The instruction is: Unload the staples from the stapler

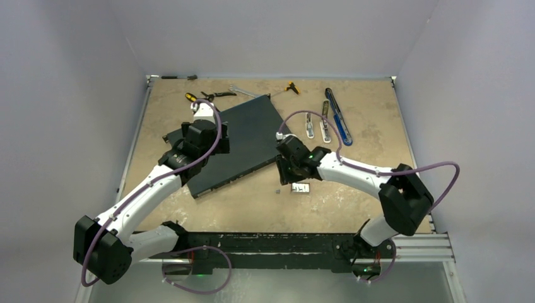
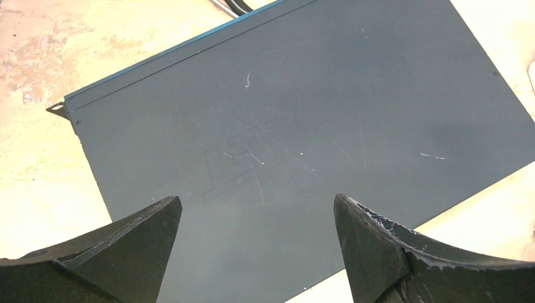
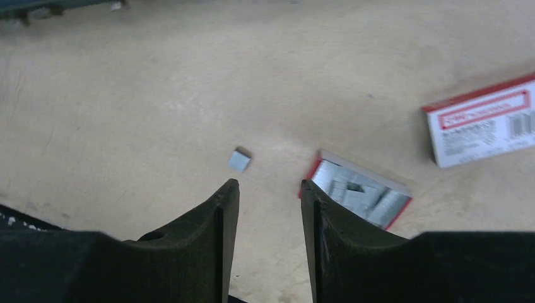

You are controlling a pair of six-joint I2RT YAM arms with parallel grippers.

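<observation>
A small white stapler (image 1: 309, 126) and a longer one (image 1: 325, 129) stand at the back right, beside a blue long tool (image 1: 340, 123). My right gripper hangs low over an open staple box (image 3: 359, 196) with a few staple pieces in it; a small staple piece (image 3: 238, 161) lies loose to its left. The fingers are part open, with nothing visible between them. My left gripper is open above the dark panel (image 2: 378, 88), nothing between its fingers.
A red-and-white box (image 3: 479, 123) lies beside the staple box. Pliers (image 1: 214, 95), a wrench (image 1: 243, 90) and other tools lie along the back. The front middle of the table is mostly bare.
</observation>
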